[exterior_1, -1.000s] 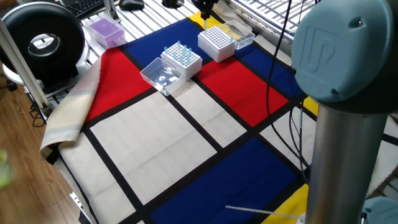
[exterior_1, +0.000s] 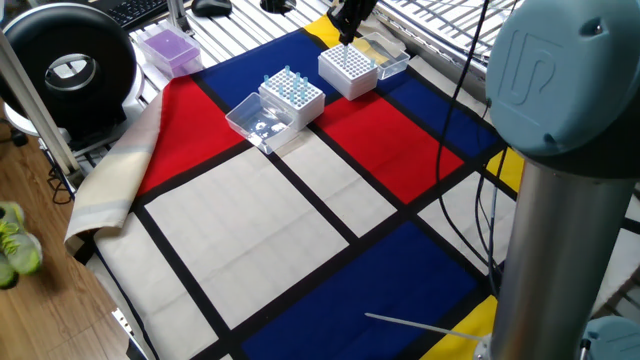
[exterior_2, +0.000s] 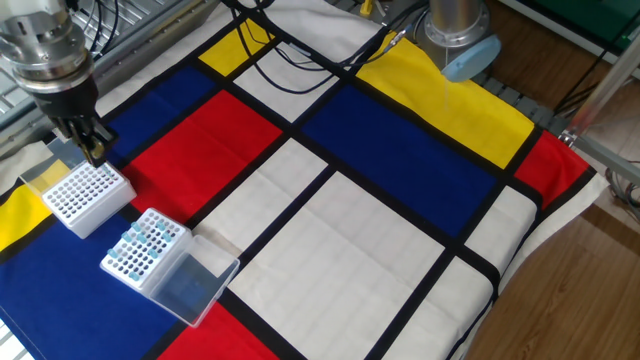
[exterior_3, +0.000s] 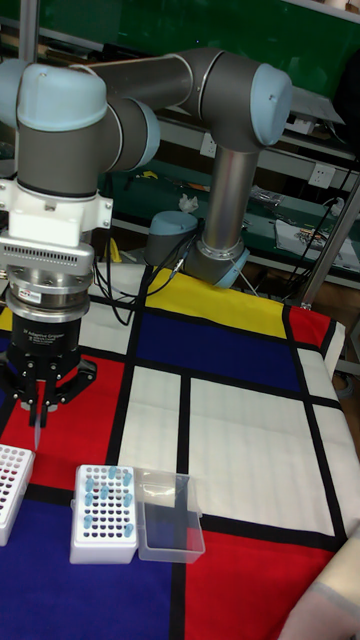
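My gripper (exterior_3: 39, 414) is shut on a thin, pale pipette tip (exterior_3: 37, 438), which points straight down below the fingers. It stands over the white rack (exterior_1: 348, 76) that shows rows of holes and no blue tips; in exterior view 2 the gripper (exterior_2: 95, 158) is above that rack's (exterior_2: 92, 205) far edge. Whether the tip's lower end touches the rack or enters a hole, I cannot tell. Beside it is a second white rack (exterior_3: 103, 546) with several light-blue tips (exterior_3: 117, 478) standing in its holes.
Clear open lids (exterior_1: 263, 122) (exterior_1: 390, 55) lie against both racks. A purple-tinted box (exterior_1: 171, 50) is at the table's far left in exterior view 1. Black cables (exterior_2: 300, 65) hang by the arm. Most of the color-block cloth (exterior_2: 340, 250) is bare.
In exterior view 1 my gripper has moved slightly right and lower in the picture. The racks have not moved. Green shoes have come into view at left.
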